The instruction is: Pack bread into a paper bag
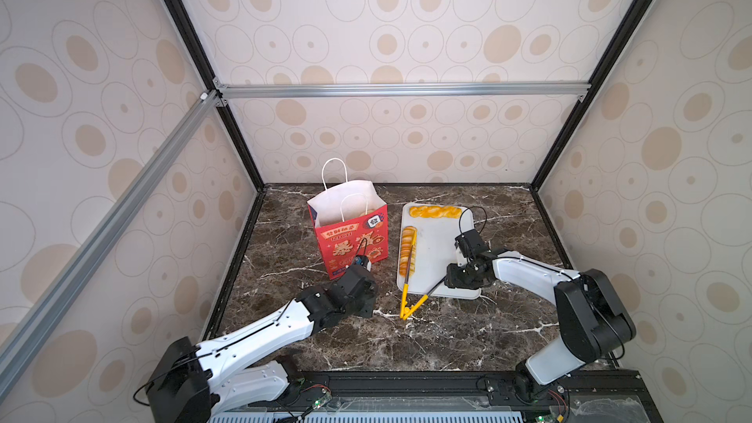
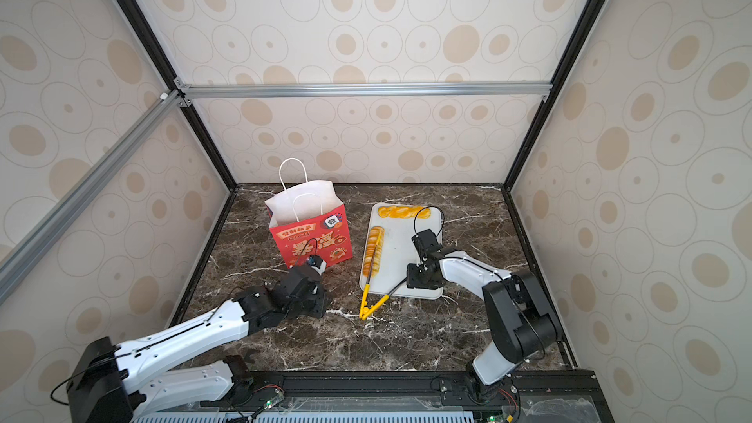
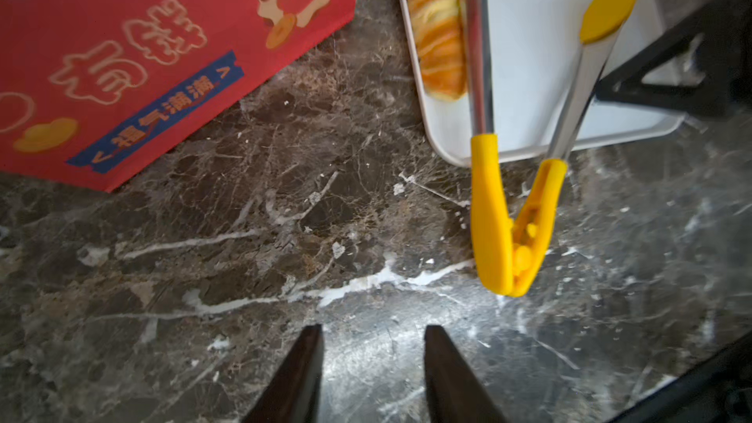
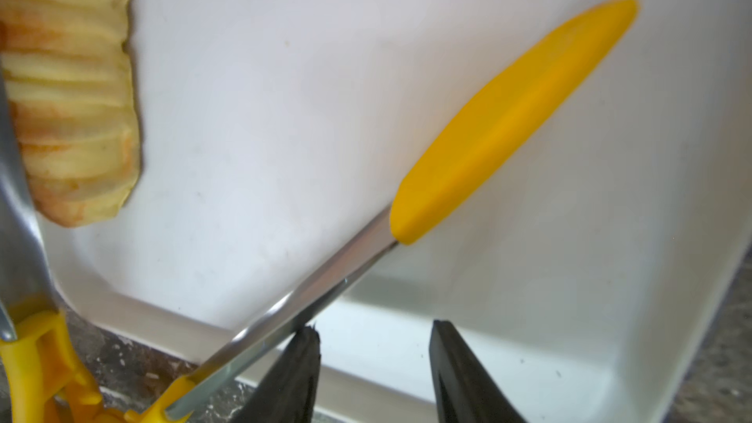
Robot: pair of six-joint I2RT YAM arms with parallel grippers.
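The red paper bag (image 1: 352,240), white inside, stands upright with its handles raised. A sliced-looking loaf (image 1: 407,250) lies at the left of the white tray (image 1: 434,243), and a twisted loaf (image 1: 435,211) lies along its far edge. Yellow-handled tongs (image 3: 484,211) are spread in a V, one arm beside the near loaf, the other across the tray's front. My right gripper is open low over the front edge, its left finger overlapping the tongs' metal arm; contact I cannot tell. Left of the tongs, my left gripper points down, open and empty, over bare table.
Bare marble tabletop (image 1: 384,352) lies in front of the bag and tray. Both arms reach in from the front, the right one crossing the tray's front right corner. A black frame and patterned walls enclose the table.
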